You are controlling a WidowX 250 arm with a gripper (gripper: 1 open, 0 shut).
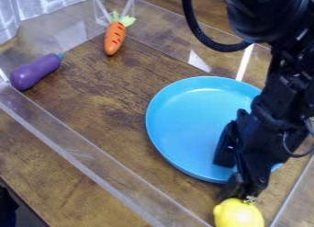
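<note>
My gripper [241, 185] reaches down over the right side of a blue plate [185, 120], its lower tips just above a yellow lemon-like toy [238, 215] at the bottom edge. Whether the fingers are open or shut is hard to tell in the dark mass. The toy's top lies close under or against the fingertips.
A purple eggplant [35, 72] lies at the far left and an orange carrot [116, 34] at the upper middle. Clear plastic walls border the wooden floor [92, 102], which is bare left of the plate.
</note>
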